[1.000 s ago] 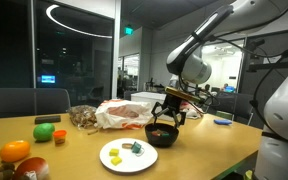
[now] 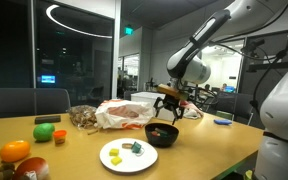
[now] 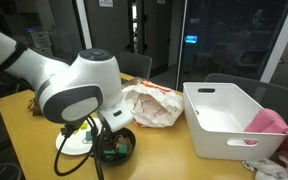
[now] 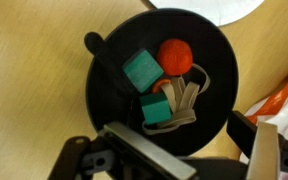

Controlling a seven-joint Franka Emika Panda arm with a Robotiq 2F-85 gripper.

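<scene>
A black bowl holds two teal blocks, a red ball, beige strap-like pieces and a black-handled utensil. My gripper stands open at the lower edge of the wrist view, its fingers spread wide and nothing visible between them. In the first exterior view, the gripper hangs just above the bowl. The arm hides part of the bowl in the second exterior view.
A white plate with yellow and green pieces sits beside the bowl. An orange object and a green ball lie farther left. Behind are a crumpled white bag and a large white bin.
My gripper has risen slightly from the bowl. The bowl, plate and other table items look unmoved.
</scene>
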